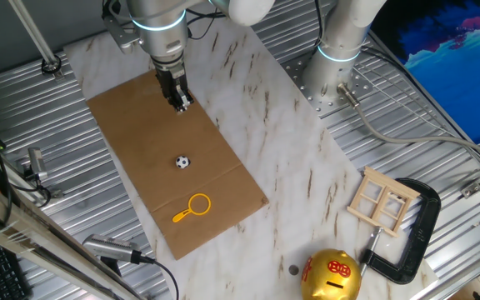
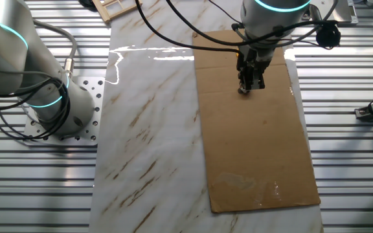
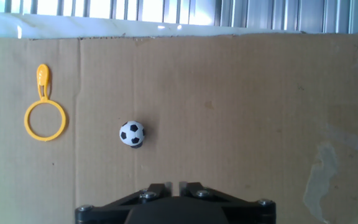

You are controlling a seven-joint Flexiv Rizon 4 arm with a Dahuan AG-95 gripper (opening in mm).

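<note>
A small black-and-white soccer ball [image 3: 132, 134] rests on a flat brown cardboard sheet [image 1: 132, 108]. Toward one end of the sheet lies a yellow ring with a handle [image 3: 27, 129], like a magnifier frame, apart from the ball. My black gripper [image 1: 183, 107] hangs above the cardboard; in exterior view 1 it appears beyond the ball, on the side away from the yellow ring. Its fingertips [image 3: 193, 188] come close together at the bottom of the wrist view, with a narrow gap and no object visible between them. Whether they are fully shut is unclear.
A golden piggy bank [image 1: 330, 279] stands near the marble board's front edge. Beside it are a wooden window-like frame [image 1: 383, 198] and a black clamp [image 1: 427, 225]. Much of the cardboard is bare, and marble lies clear alongside it.
</note>
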